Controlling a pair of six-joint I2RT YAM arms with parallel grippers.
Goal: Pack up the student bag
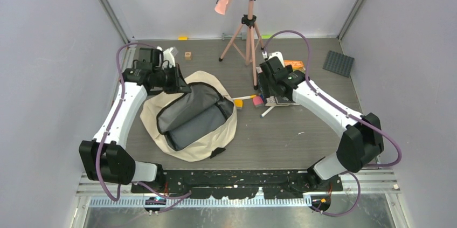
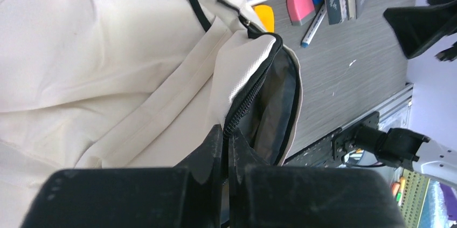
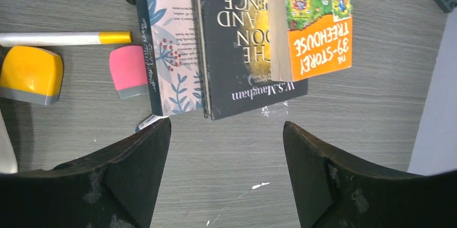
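The cream student bag [image 1: 223, 133] lies at the left of the table, its grey inside showing through a wide mouth. My left gripper is shut on the black-zippered edge of that mouth. Several books are partly hidden under the right arm in the top view. In the right wrist view a floral book [image 3: 172, 45], a dark book [image 3: 237, 39] and an orange Treehouse book [image 3: 318, 23] overlap. My right gripper stands open just in front of them, empty between its fingers.
Between bag and books lie a yellow eraser [image 3: 32, 71], a pink eraser [image 3: 129, 69] and a marker [image 3: 64, 39]. A tripod [image 1: 250, 39] stands behind the books. A dark pad [image 1: 338, 63] rests at the back right. Front-right tabletop is clear.
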